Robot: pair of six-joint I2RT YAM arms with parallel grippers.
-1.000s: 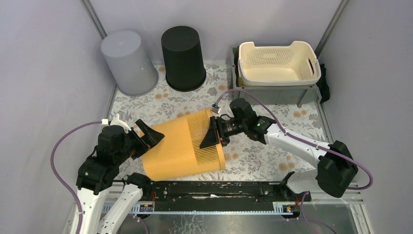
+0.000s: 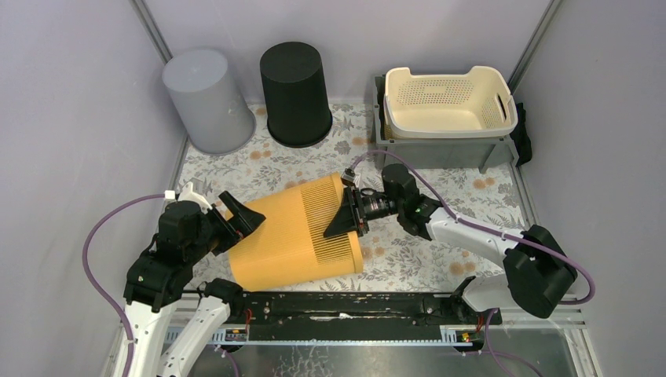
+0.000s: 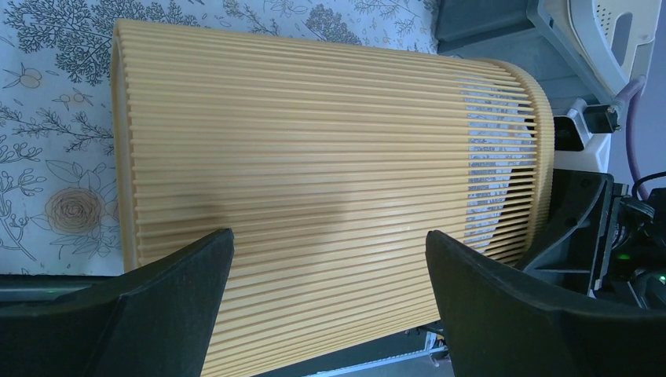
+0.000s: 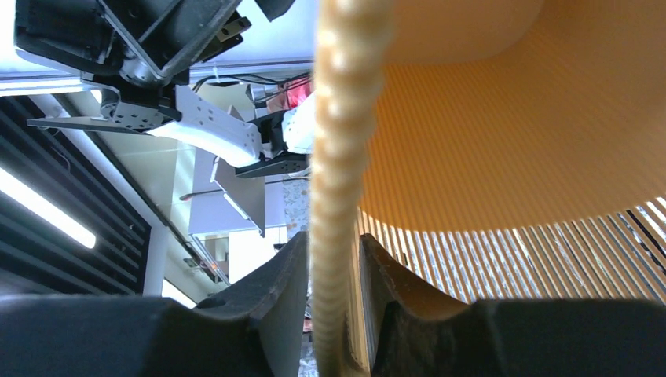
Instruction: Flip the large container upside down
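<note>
The large yellow container lies on its side on the floral mat, its slatted end toward the right, as the top view shows. My left gripper is open over its left end; in the left wrist view its fingers frame the ribbed side. My right gripper is at the container's right-hand rim. In the right wrist view, that rim runs down between the two fingertips; whether they grip it tightly I cannot tell.
A grey bucket and a black bucket stand upside down at the back left. A cream basket sits on a grey crate at the back right. Bare mat lies right of the container.
The right arm has shifted very slightly, its elbow and wrist a little lower in the top view. The container and left arm look unmoved.
</note>
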